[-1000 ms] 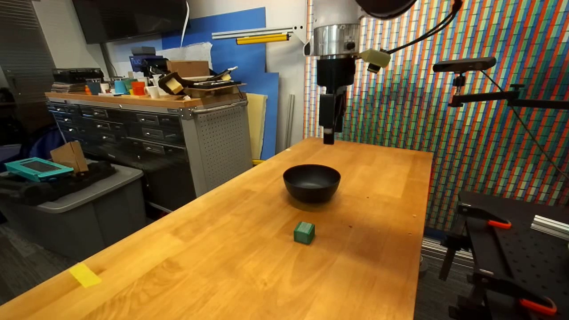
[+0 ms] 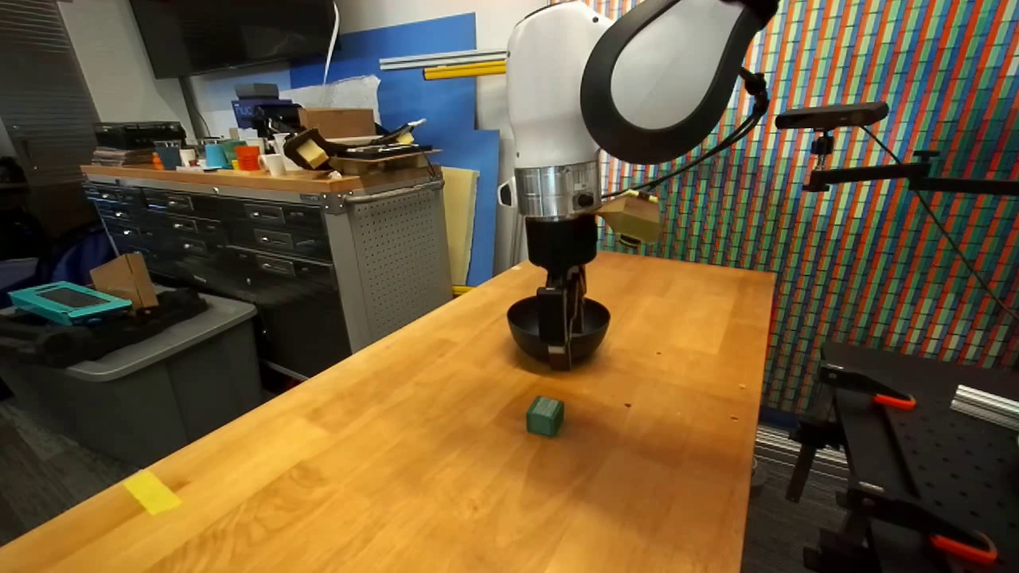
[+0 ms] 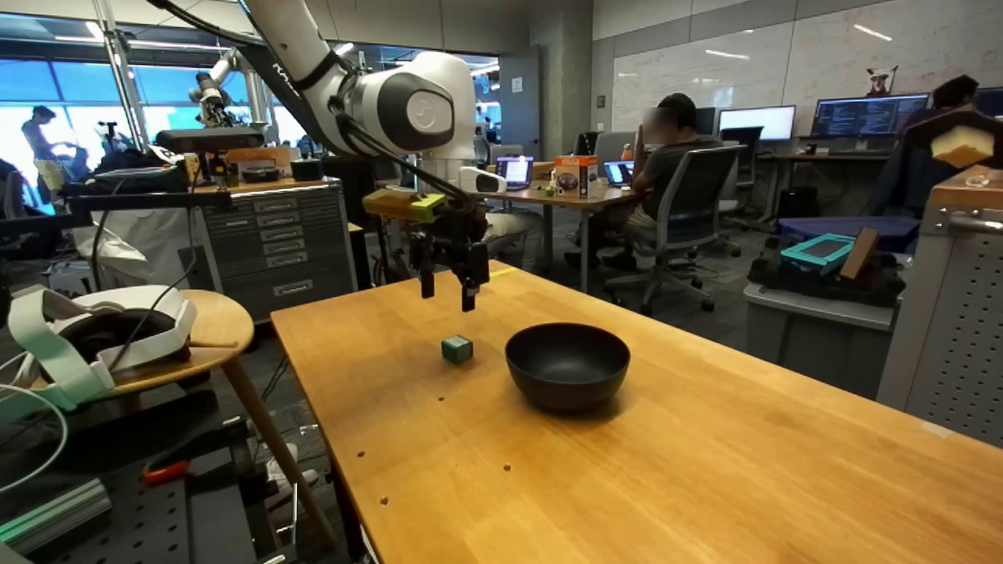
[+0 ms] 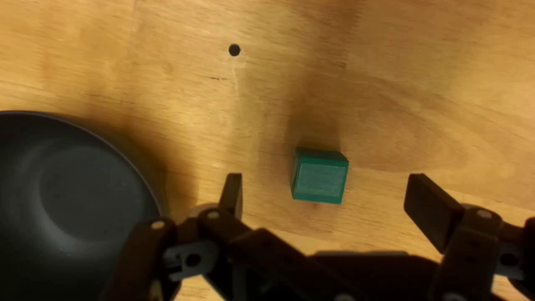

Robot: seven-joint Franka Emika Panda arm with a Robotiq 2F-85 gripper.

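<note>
A small green cube rests on the wooden table, apart from a round black bowl. In the wrist view the cube lies ahead of and between the two spread fingers, touching neither, while the bowl fills the left side. My gripper hangs open above the tabletop with nothing in it. From exterior view 1 the gripper covers part of the bowl. The bowl's visible inside is empty.
Around the cube and bowl, the wooden table is clear. A strip of yellow tape marks its left edge. Beside the table, a stool carries a white headset.
In exterior view 1 my gripper has come down and slightly left, from above the bowl to in front of it. The cube and bowl have stayed put.
</note>
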